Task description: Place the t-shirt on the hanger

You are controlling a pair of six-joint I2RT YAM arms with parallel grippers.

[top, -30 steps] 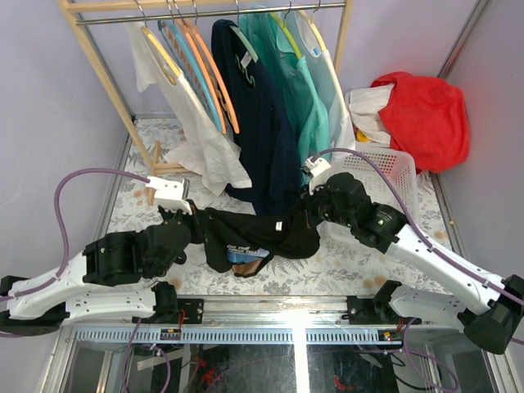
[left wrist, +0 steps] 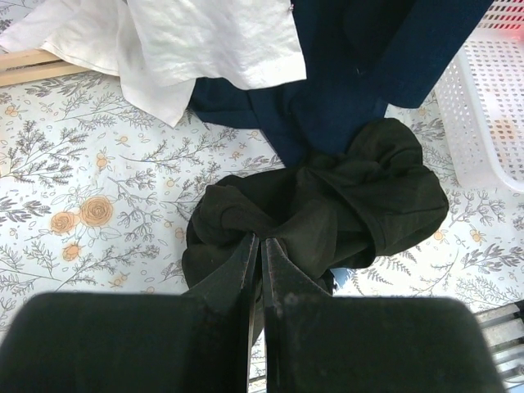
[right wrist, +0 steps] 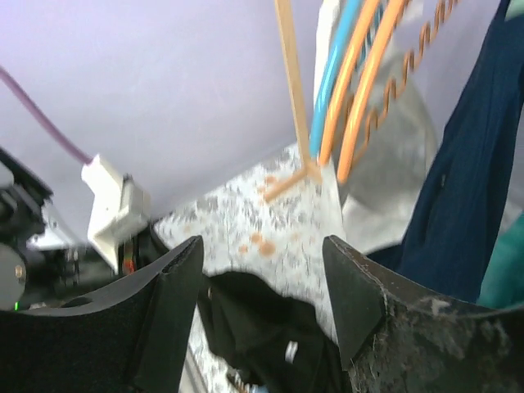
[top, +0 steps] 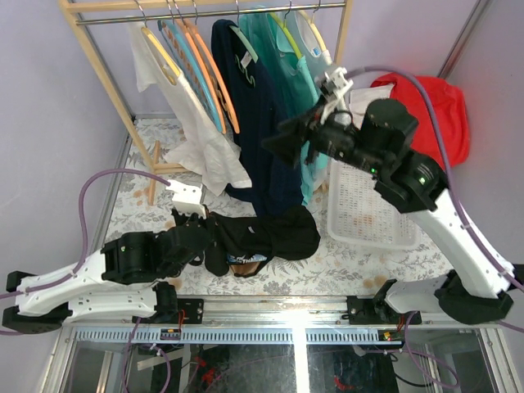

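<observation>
A black t-shirt [top: 286, 235] lies crumpled on the floral surface below the clothes rack, its folds also filling the middle of the left wrist view [left wrist: 360, 209]. Over its left part my left gripper is shut, its tips against the dark cloth; whether a fold is pinched between them I cannot tell. My right gripper stands open and empty, raised in front of the hanging clothes and clear of the shirt. Bare orange hangers [top: 214, 74] and a blue hanger [top: 196, 78] hang from the rail.
Beside the bare hangers hang a white shirt [top: 192, 123], a navy garment [top: 250, 106] and teal clothes [top: 266, 41]. A white basket [top: 372, 233] stands on the right, with red cloth [top: 442, 123] behind it. The floral surface [left wrist: 90, 164] is free at the left.
My right gripper has left the black shirt's right side and risen up toward the hanging clothes, its fingers now open. The left gripper has moved slightly right and down over the shirt.
</observation>
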